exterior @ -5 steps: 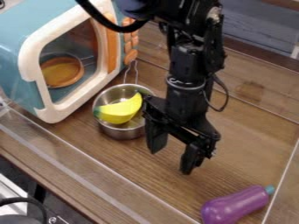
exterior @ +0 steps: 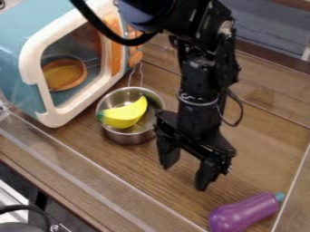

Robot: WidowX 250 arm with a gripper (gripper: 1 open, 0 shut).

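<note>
My black gripper (exterior: 189,167) hangs over the wooden counter in the middle, its fingers apart and pointing down with nothing visible between them. To its left a yellow banana (exterior: 122,112) lies in a steel pot (exterior: 129,135). A purple eggplant (exterior: 242,212) lies at the lower right, apart from the gripper.
A toy microwave (exterior: 36,36) with an open front stands at the upper left, an orange dish (exterior: 64,72) inside. The counter (exterior: 260,140) is clear at the right, behind the eggplant. Its front edge runs along the lower left.
The gripper has shifted slightly to the right and down, toward the eggplant's side. The objects have stayed in place.
</note>
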